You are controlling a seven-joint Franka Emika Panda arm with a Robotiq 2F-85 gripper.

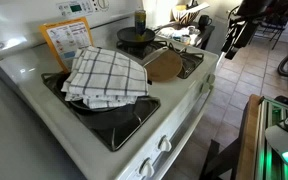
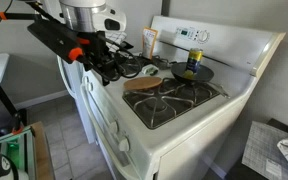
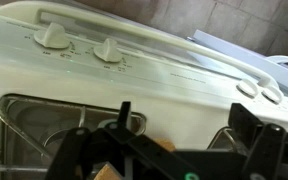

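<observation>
High over the stove's front edge, my gripper (image 1: 230, 46) stands open and away from the things on the cooktop. In the wrist view its two fingers (image 3: 123, 118) are wide apart with nothing between them. A round wooden board (image 1: 164, 67) lies on the cooktop. Behind it, a dark pan (image 1: 137, 37) holds a yellow and blue can (image 2: 193, 60). A white and dark checked cloth (image 1: 106, 74) shows over the left burners in exterior view 1; the near burners (image 2: 169, 100) look bare in exterior view 2, so I cannot tell where it rests.
White knobs (image 3: 52, 36) and an oven handle (image 3: 164, 42) line the stove's front. An orange-framed card (image 1: 68, 40) leans against the back panel. A wooden counter edge (image 1: 249, 140) is near the arm. Open floor (image 1: 239, 80) lies before the stove.
</observation>
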